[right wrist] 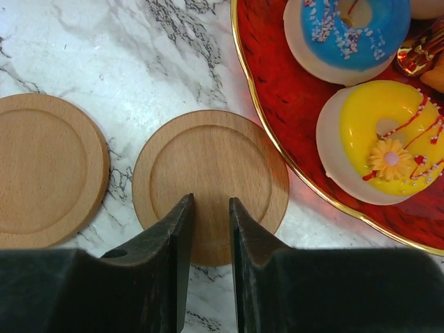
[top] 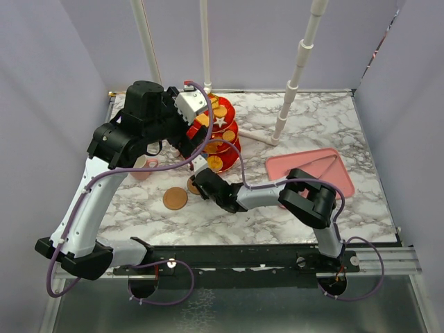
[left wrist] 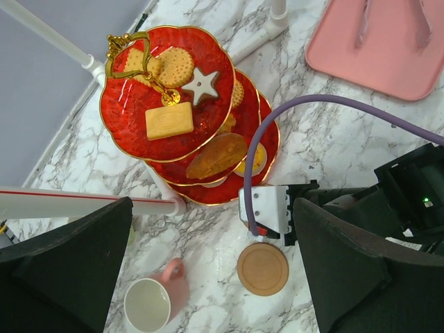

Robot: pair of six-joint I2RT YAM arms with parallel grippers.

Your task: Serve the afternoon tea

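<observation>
A three-tier red cake stand (left wrist: pixel 152 125) holds biscuits and pastries; blue (right wrist: pixel 347 52) and yellow (right wrist: pixel 388 180) donuts lie on its bottom tier. Two wooden coasters (right wrist: pixel 48 166) lie on the marble beside it. My right gripper hangs over the coaster nearer the stand, its fingertips close together; I cannot see anything held between them. My left gripper (top: pixel 194 139) is above the stand's left side, open, its broad fingers at the edges of the left wrist view.
A pink mug (left wrist: pixel 177 291) stands left of the coasters. A pink tray (top: pixel 340 180) with tongs lies at the right. White pipes (top: pixel 298 66) rise behind the stand. The front of the table is clear.
</observation>
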